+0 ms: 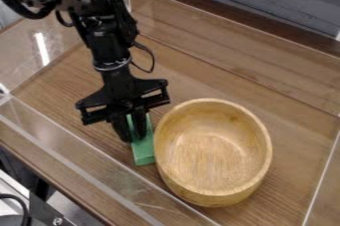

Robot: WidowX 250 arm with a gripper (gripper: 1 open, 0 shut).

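My gripper is low at the centre left, over a green block that lies on the wooden table. The gripper's fingertips hide the block's upper part; the fingers look close together, and whether they touch the block is unclear. A round light wooden bowl stands right beside the block on its right.
The table is clear behind the bowl and to the right. A black cable lies at the lower left edge. A pale wall or ledge runs along the back right.
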